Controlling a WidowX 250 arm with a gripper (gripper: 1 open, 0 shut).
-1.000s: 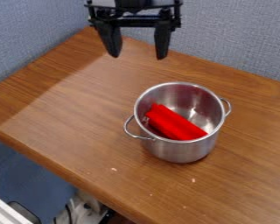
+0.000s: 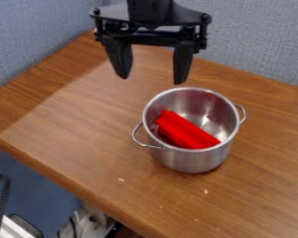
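My black gripper (image 2: 152, 58) hangs high at the top centre, its two fingers wide apart with empty space between them. Below it and to the right, a steel pot (image 2: 204, 164) with two wire handles stands on the wooden table (image 2: 71, 130). Inside the pot lies a long, ridged red object (image 2: 186, 131), tilted along a diagonal.
The table is clear to the left of the pot and to its right. Padded grey walls (image 2: 264, 46) bound the back and left. A gap with cables shows beyond the table edge at the lower left.
My gripper has moved down in the view and appears larger, coming closer toward the pot. The pot and the red object are unchanged.
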